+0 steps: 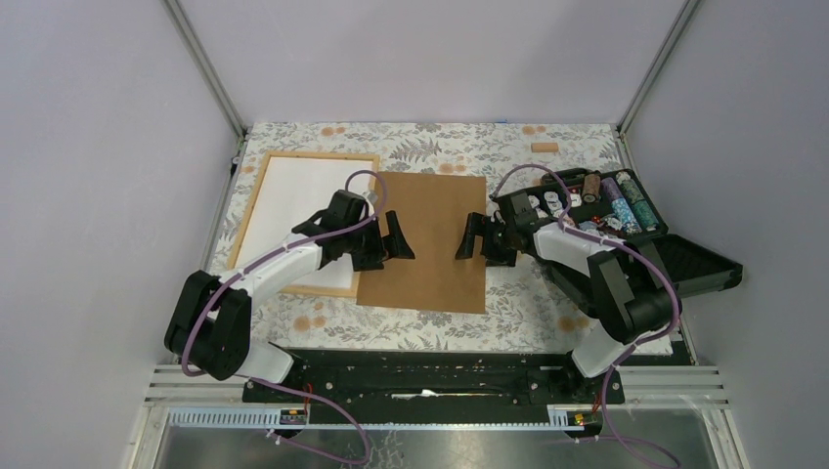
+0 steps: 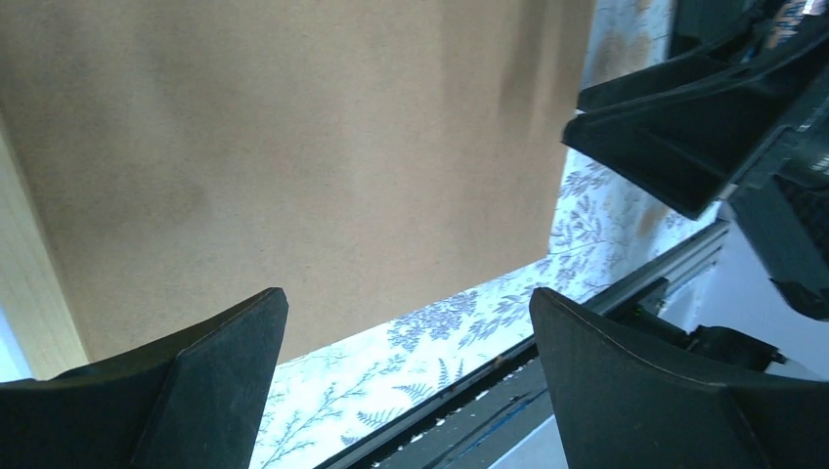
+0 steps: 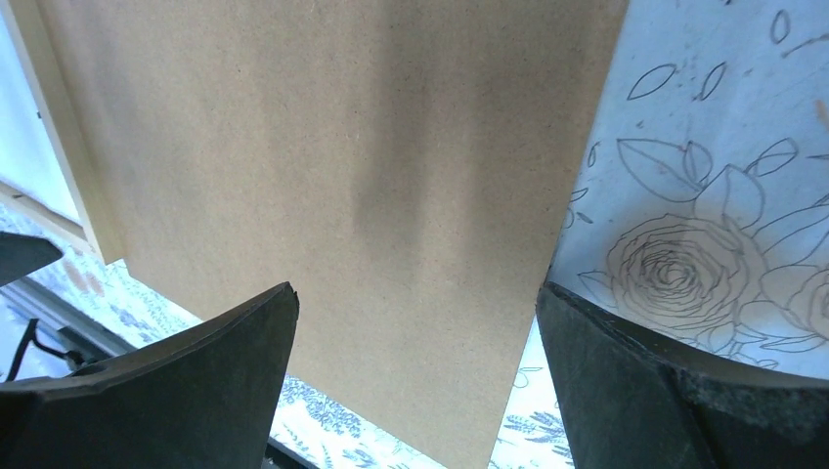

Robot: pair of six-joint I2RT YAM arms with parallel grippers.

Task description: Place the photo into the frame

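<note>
The wooden frame lies at the left of the table around a white sheet. Beside it is a flat brown board, whose left edge meets the frame's right rail. My left gripper is over the board's left part, fingers apart, nothing between the fingers. Over the board's right edge stands my right gripper, open; one of its fingers is at that edge in the right wrist view. I see no picture on either sheet or board.
An open black case holding several patterned rolls stands at the right. A small orange-brown block lies at the back right. Patterned cloth is clear in front of the board.
</note>
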